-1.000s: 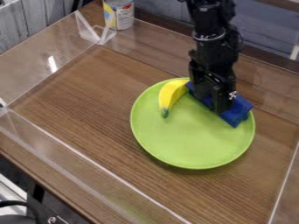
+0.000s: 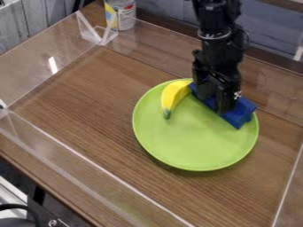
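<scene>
My gripper (image 2: 213, 89) hangs over the blue block (image 2: 236, 112), which lies on the right rear part of a green plate (image 2: 190, 147). The black fingers stand over the block and hide part of it; the view is dark there, but they appear apart. A yellow banana (image 2: 173, 97) lies on the plate, to the left of the block.
A can (image 2: 120, 14) stands at the back left of the wooden table (image 2: 77, 115). The table's left and front areas are mostly clear. A dark cable lies at the lower left.
My gripper has shifted very slightly; the plate, banana and block look unchanged.
</scene>
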